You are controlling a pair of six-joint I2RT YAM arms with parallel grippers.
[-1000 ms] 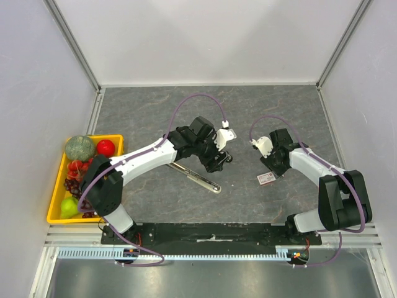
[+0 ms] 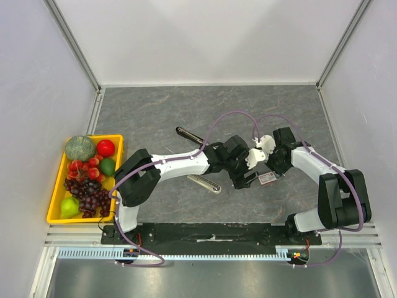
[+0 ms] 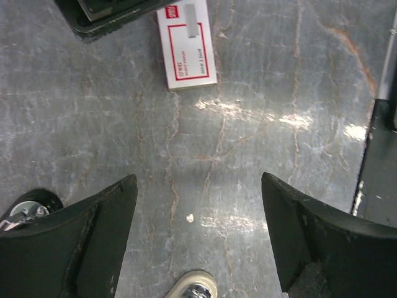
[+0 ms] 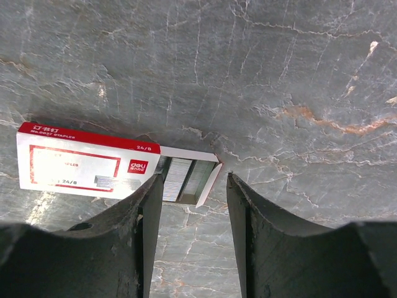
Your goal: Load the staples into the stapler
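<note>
A white and red staple box lies on the grey table with its tray slid partly out, staple strips visible inside; in the left wrist view the box [image 3: 186, 49] is at the top. My right gripper is over the tray end, fingers part open, with that end between them. My left gripper hovers left of the box, open over bare table. Staplers [image 2: 205, 182] lie near the left arm, a silver one and a black one [image 2: 189, 135].
A yellow crate [image 2: 56, 211] of fruit and vegetables stands at the left. The back of the table [image 2: 205, 105] is clear. White walls enclose the area.
My left gripper has moved right and toward the table's front, closer to the staple box. My right gripper has shifted only slightly.
</note>
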